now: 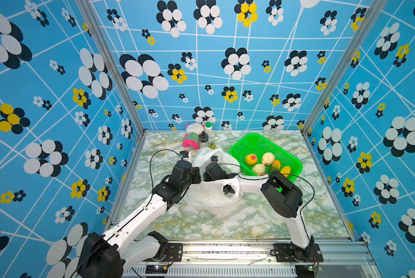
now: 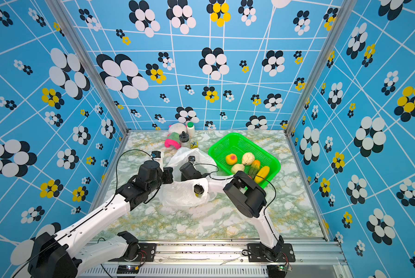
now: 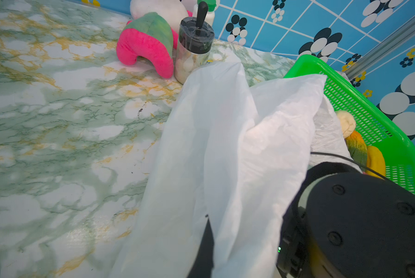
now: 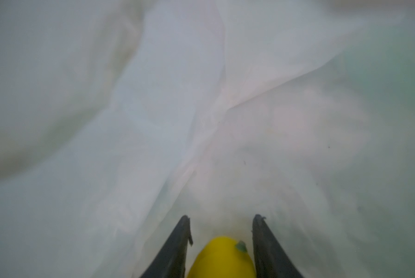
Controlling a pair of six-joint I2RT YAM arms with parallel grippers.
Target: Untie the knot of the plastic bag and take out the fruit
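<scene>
The white plastic bag [image 1: 212,194] stands open in the middle of the table. At its left side my left gripper is shut on the thin plastic; a dark finger shows against the bag wall and the other is hidden behind the film. My right gripper is inside the bag, its fingers apart around a yellow fruit [image 4: 221,261] with a small green spot. The fruit's sides look close to both fingers, but whether they grip it cannot be told. A green basket [image 1: 244,143] at the right holds several fruits, among them an orange-pink one [image 1: 250,159] and a pale round one [image 1: 268,159].
Behind the bag stand a pink and green plush [image 3: 147,44], a dark-lidded cup [image 3: 193,51] and a green-capped bottle [image 1: 208,128]. The right forearm [image 1: 251,185] passes close by the basket's near side. The table's front and left are largely clear.
</scene>
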